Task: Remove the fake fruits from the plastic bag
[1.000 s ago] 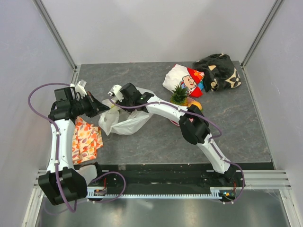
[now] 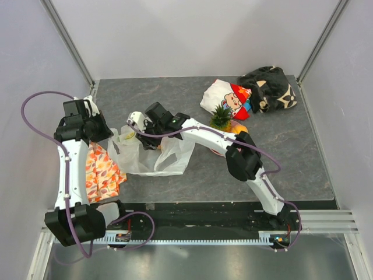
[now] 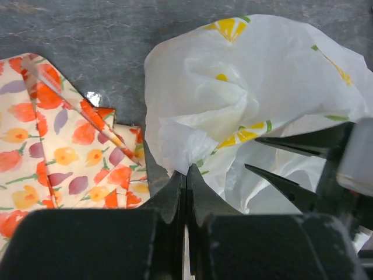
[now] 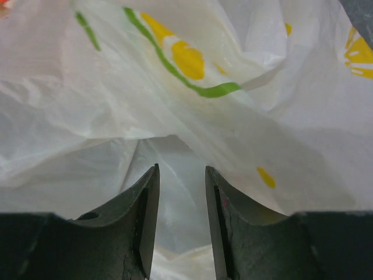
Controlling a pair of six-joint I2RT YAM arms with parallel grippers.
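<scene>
The translucent white plastic bag (image 2: 140, 160), printed with yellow and green, lies open on the left half of the table. At its left edge my left gripper is shut on a gathered corner of the plastic. My right gripper is at the bag, its fingers part way apart; only white plastic shows behind the gap, and no fruit is between them. A bit of orange (image 2: 159, 147) shows beside the right gripper in the top view. A pineapple (image 2: 221, 118) and an orange-yellow fruit (image 2: 239, 129) sit at the right, partly behind my right arm.
A floral cloth (image 2: 100, 175) lies left of the bag. Toward the back right are a cartoon-printed white bag (image 2: 224, 98) and a dark patterned cloth (image 2: 268, 87). The front right table is clear.
The left gripper has drawn back left with the bag's corner. The right gripper went a little left. The bag now spreads lower and wider.
</scene>
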